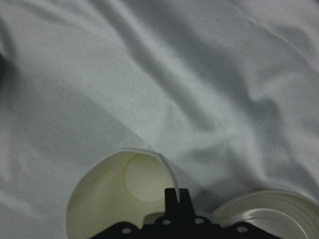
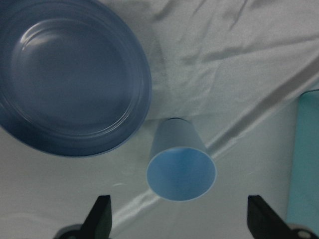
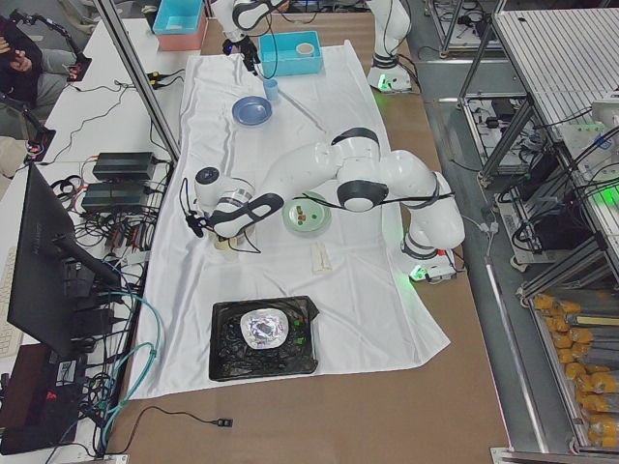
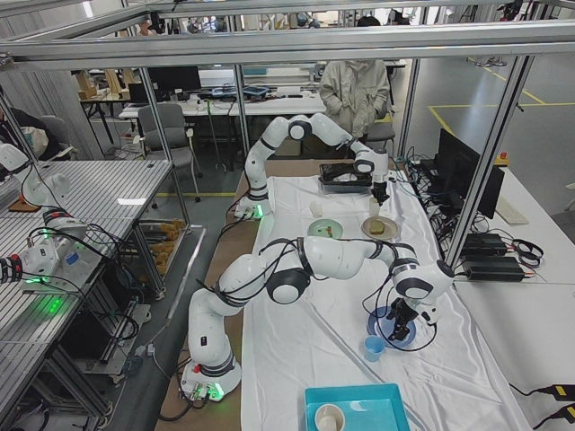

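Note:
My left gripper is shut on the rim of a cream cup [image 1: 89, 209], seen from above; a beige plate [image 4: 392, 231] with a brown item lies beside or beneath it, and a pale dish [image 1: 264, 196] shows at lower right in the left wrist view. My right gripper hangs open over a blue cup [image 2: 182, 174], which stands beside a blue plate [image 2: 70, 69], nothing between its fingers.
A green plate [image 3: 305, 222] with small items lies mid-table. A black tray [image 3: 222, 343] with a foil dish is at one end, a teal bin [image 3: 276, 63] with a cup at the other. Much white cloth is clear between.

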